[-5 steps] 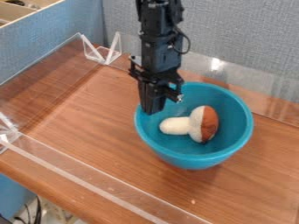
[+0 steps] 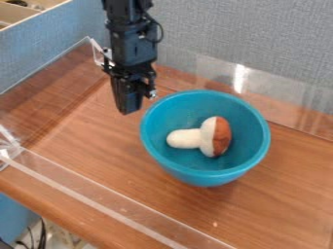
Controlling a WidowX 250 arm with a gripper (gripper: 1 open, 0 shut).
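A teal bowl [image 2: 228,171] stands on the wooden table right of centre, holding a toy mushroom [image 2: 208,137] with a white stem and brown-red cap, lying on its side. My black gripper [image 2: 132,104] hangs over the table just up and left of the bowl, clear of the mushroom. Whether its fingers are open or shut is hard to make out.
The wooden table [image 2: 78,146] is bare left of and in front of the bowl. Clear plastic edging runs along its sides, with a grey textured wall behind and a blue panel at the upper left.
My gripper has moved left, out from over the bowl to beside it. The bowl has shifted slightly left, with the mushroom still in it.
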